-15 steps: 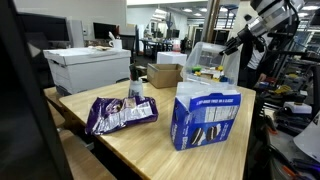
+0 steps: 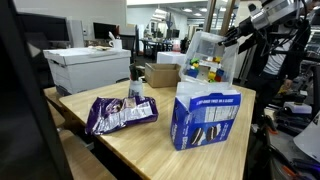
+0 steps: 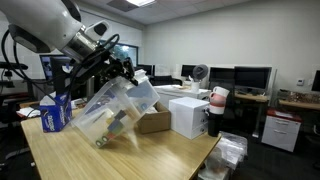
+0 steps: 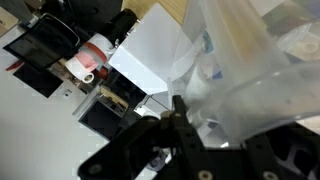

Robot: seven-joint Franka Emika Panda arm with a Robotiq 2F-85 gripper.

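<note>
A clear plastic bin (image 3: pixel 112 112) hangs tilted over the table, with several small coloured items (image 3: pixel 115 127) gathered low inside it. My gripper (image 3: pixel 128 72) is shut on the bin's upper edge. In exterior view 1 the bin (image 2: pixel 205 50) shows behind the blue box, the gripper (image 2: pixel 226 42) at its right side. Pale, blurred plastic of the bin (image 4: pixel 240 60) fills much of the wrist view, and the black fingers show across its lower part.
A blue-and-white box (image 2: pixel 205 122) and a purple snack bag (image 2: pixel 122 114) occupy the near table. A cardboard box (image 2: pixel 162 77), a bottle (image 2: pixel 135 82) and a white box (image 3: pixel 188 117) stand farther off. Bare wood (image 3: pixel 165 155) lies in front of the bin.
My gripper has risen with the bin, which now tilts more. The coloured items inside have shifted toward the left of exterior view 1. The blue box and purple bag stay put.
</note>
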